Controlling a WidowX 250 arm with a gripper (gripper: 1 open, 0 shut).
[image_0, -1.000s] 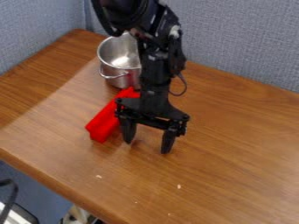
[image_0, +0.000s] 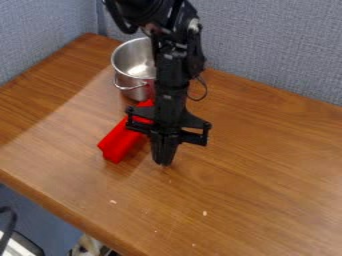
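My black gripper (image_0: 164, 154) hangs low over the wooden table (image_0: 254, 190) in the centre, its fingers shut with nothing visible between them. A long red object (image_0: 120, 140) lies diagonally just left of the fingers, its far end partly hidden behind my gripper. A steel pot (image_0: 134, 62) with a wire handle stands at the back left, partly behind my arm.
The table's right half and front are clear. Grey padded walls run along the back and left. The table's front left edge drops to a blue-grey floor with a cable and some pale items.
My fingers, apart a second ago, have closed together, and the gripper has shifted slightly left. The red object and pot look unmoved.
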